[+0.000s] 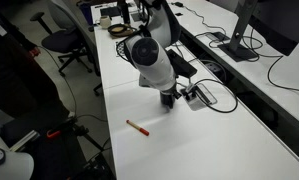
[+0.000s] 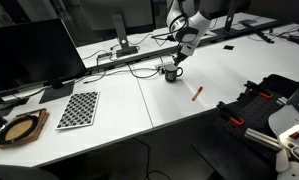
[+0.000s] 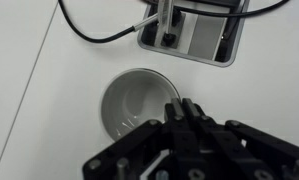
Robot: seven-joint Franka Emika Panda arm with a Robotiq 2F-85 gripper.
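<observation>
A dark mug (image 1: 167,100) is at the middle of the white table in exterior view 1, and the same mug (image 2: 171,73) shows below the arm in exterior view 2. From above, its pale, empty-looking inside (image 3: 134,104) fills the centre left of the wrist view. My gripper is shut on the mug's rim at its right side. The mug looks upright; whether its base touches the table is hard to tell. An orange-red marker (image 1: 138,128) lies on the table in front, apart from the mug.
Behind the mug is a grey metal device (image 3: 201,35) with black cables. Monitors stand along the table's far side. Much of the white tabletop (image 1: 209,145) is bare.
</observation>
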